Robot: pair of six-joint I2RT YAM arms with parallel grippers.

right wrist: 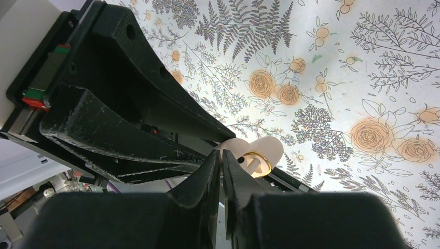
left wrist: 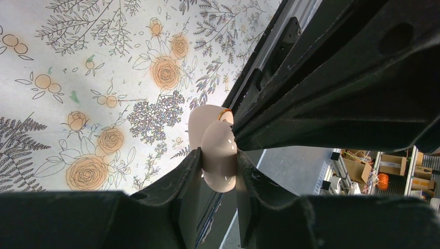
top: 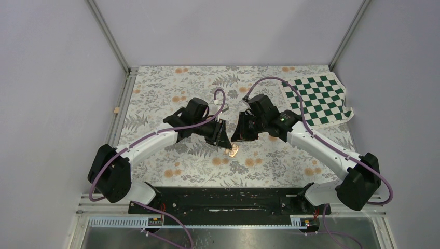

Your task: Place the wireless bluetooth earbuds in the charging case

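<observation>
The pinkish-white charging case (left wrist: 218, 155) is in my left gripper, shut on it, with its lid (left wrist: 200, 124) raised. In the right wrist view its gold-rimmed cavity (right wrist: 258, 161) faces up, with a pale earbud shape inside. My right gripper is shut at the case's edge, its tips against or very close to it; whether an earbud is between them I cannot tell. In the top view both grippers meet over the front middle of the table, around the case (top: 233, 151).
The floral table mat (top: 155, 88) is clear around the arms. A green checkered board (top: 314, 96) lies at the back right, and small pale items (top: 223, 108) sit near the middle, partly under cables. The table's dark front edge is below the grippers.
</observation>
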